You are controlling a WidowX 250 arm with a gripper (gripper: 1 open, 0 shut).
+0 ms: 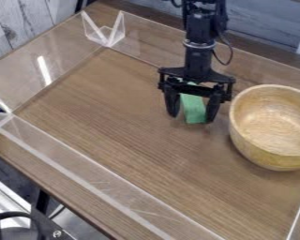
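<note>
My black gripper [190, 107] is lowered around a green block [194, 112] on the wooden table, its two fingers either side of the block and hiding part of it. Whether the fingers press on the block cannot be told. Just right of the gripper stands a large tan bowl [273, 137].
The wooden table [121, 164] is clear in the middle and front. A clear plastic holder [105, 30] is at the back left. A pale wall runs along the back right.
</note>
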